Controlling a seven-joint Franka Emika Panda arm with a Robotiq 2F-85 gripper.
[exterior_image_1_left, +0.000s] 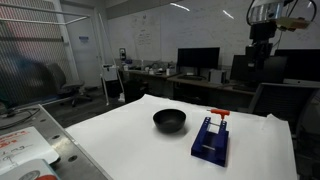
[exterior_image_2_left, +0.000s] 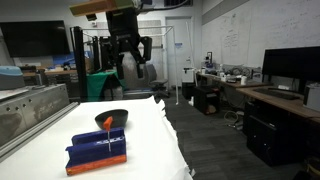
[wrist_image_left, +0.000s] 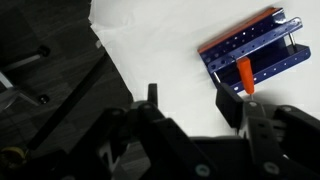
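Note:
My gripper hangs high above the table's far right side in exterior view 1, well clear of everything on it. A gap shows between its fingers in the wrist view, with nothing held there. A blue metal rack (exterior_image_1_left: 209, 150) stands on the white table, and a red-orange piece (exterior_image_1_left: 219, 112) juts up at its top. From above, the blue rack (wrist_image_left: 270, 52) lies to the upper right, with the orange piece (wrist_image_left: 245, 75) near the right finger. To the rack's left in exterior view 1 is a black bowl (exterior_image_1_left: 169, 121), whose inside looks empty.
The white tabletop (exterior_image_1_left: 120, 140) is bare left of the bowl and in front of it. A metal-edged surface with equipment (exterior_image_1_left: 35, 150) borders it at left. Chairs, desks and monitors (exterior_image_1_left: 198, 58) stand in the background.

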